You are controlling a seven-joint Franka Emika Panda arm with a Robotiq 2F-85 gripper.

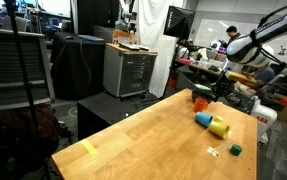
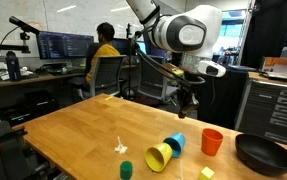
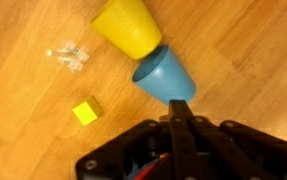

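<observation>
In the wrist view the yellow cup [image 3: 130, 27] and the blue cup [image 3: 164, 76] lie end to end, tipped over, on the wooden table. The dark gripper shows at the bottom of that view, close by the blue cup; how far its fingers stand apart is unclear. From the side, the gripper [image 2: 181, 113] hangs above the table behind the blue cup [image 2: 175, 143] and the yellow cup [image 2: 158, 156]. Neither cup is visibly held. An orange-red cup [image 2: 212, 142] stands upright to their right.
A black bowl [image 2: 265, 156] sits at the right edge. A yellow block [image 2: 206, 173], a green cylinder [image 2: 126, 169] and a small clear item [image 2: 121, 146] are near the cups. The other end of the table [image 1: 133, 145] is mostly free.
</observation>
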